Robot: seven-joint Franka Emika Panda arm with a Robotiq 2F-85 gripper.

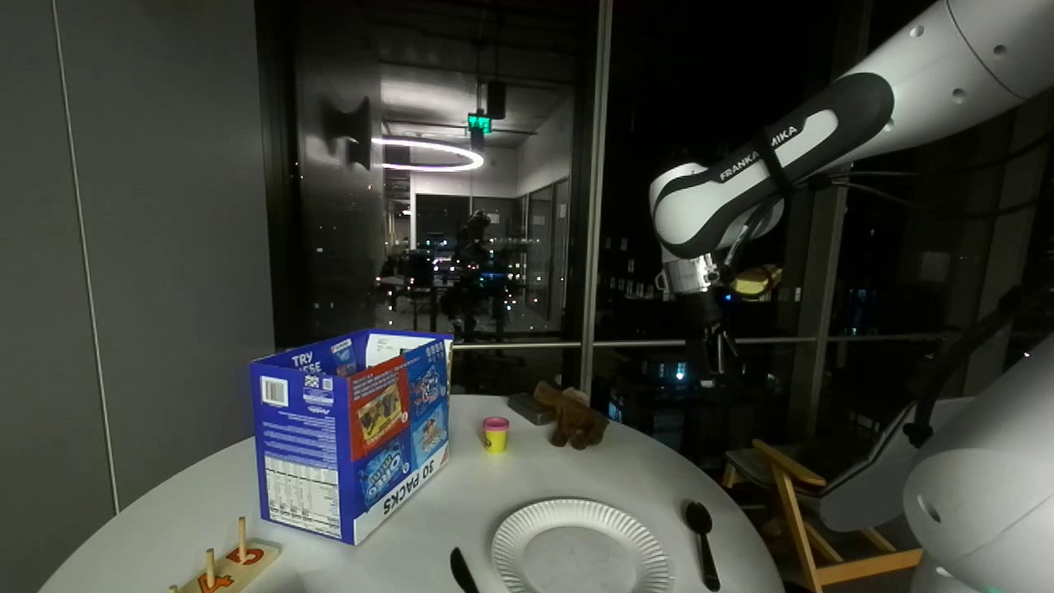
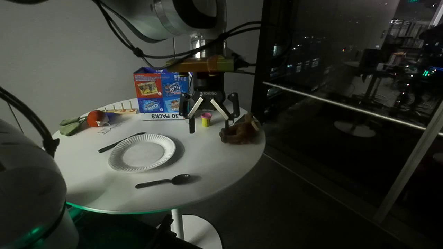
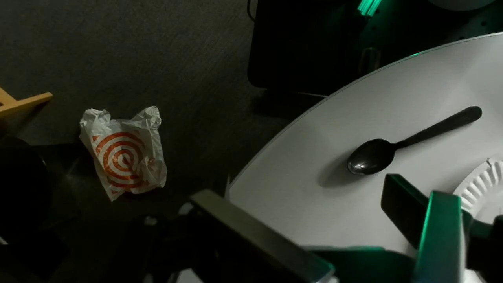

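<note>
Above the right side of the round table hangs my gripper [image 2: 210,129], open, its two fingers well apart with nothing between them. From the wrist view, the black spoon [image 3: 372,156] lies on the table just past the fingertips, its handle pointing away to the upper right. A white paper plate [image 2: 142,153] is flat in the middle, between the spoon and a black knife [image 2: 120,142]. Farther back stand a small yellow tub with a pink lid [image 1: 496,435] and a brown plush toy [image 1: 573,416].
An open blue snack box [image 1: 306,450] stands tall at the back. Beside it are a wooden peg board [image 2: 120,111] and a red plush item [image 2: 96,118] with green leaves. A wooden-armed chair [image 1: 790,494] is off the table; a white bag [image 3: 123,153] lies on the floor.
</note>
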